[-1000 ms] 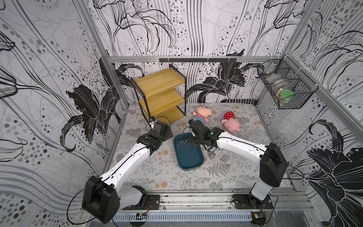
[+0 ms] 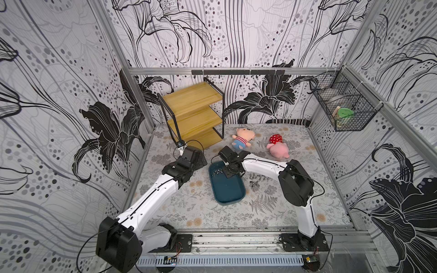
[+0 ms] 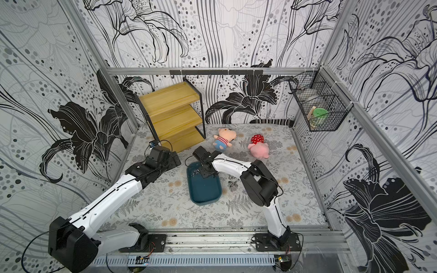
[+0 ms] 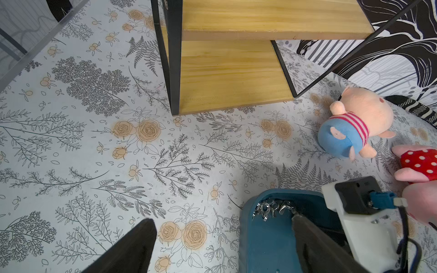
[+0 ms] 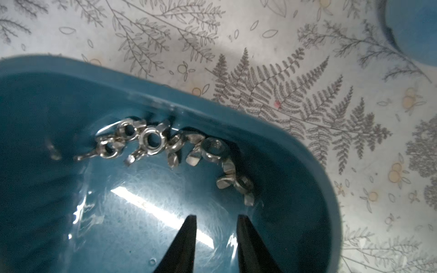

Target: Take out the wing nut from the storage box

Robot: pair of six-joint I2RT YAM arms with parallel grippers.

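Several silver wing nuts (image 5: 153, 140) lie bunched along one wall inside the dark teal storage box (image 2: 227, 193). My right gripper hangs over the inside of the box with its fingers apart and nothing between them, a little short of the nuts in the right wrist view. My left gripper is high to the left of the box, its two fingers wide apart over the floral surface and box edge, holding nothing visible. More small metal pieces (image 2: 254, 182) lie on the surface right of the box.
A three-tier wooden shelf (image 2: 193, 97) stands at the back left. Two plush pigs (image 2: 243, 138) (image 3: 258, 147) lie behind the box. A wire basket (image 2: 346, 104) hangs on the right wall. The front of the table is mostly clear.
My right arm has bent and moved left, carrying its gripper further over the box. My left arm has shifted slightly.
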